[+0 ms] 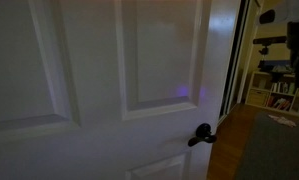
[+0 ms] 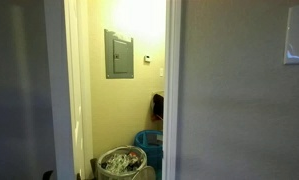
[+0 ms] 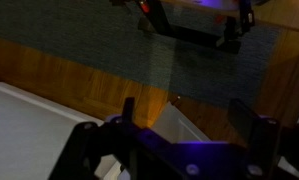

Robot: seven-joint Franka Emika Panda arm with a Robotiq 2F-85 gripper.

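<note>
A white panelled door [image 1: 159,60] fills most of exterior view 1. On its right edge is a dark lever handle [image 1: 203,134]. In the wrist view my gripper is open, its dark fingers well apart at the lower part of the view. Between and beyond them show wooden floor and a pale, narrow white surface [image 3: 179,128], which may be a door edge. Nothing visible is held. A larger white surface [image 3: 34,130] lies at the lower left. The dark equipment at the top right of exterior view 1 may be part of my arm; its fingers cannot be made out there.
A grey rug [image 3: 89,50] covers part of the wooden floor, with a dark stand base [image 3: 194,38] on it. A shelf with books [image 1: 279,92] stands far right. Exterior view 2 shows a doorway with a laundry basket [image 2: 122,165] and a blue basket [image 2: 149,145].
</note>
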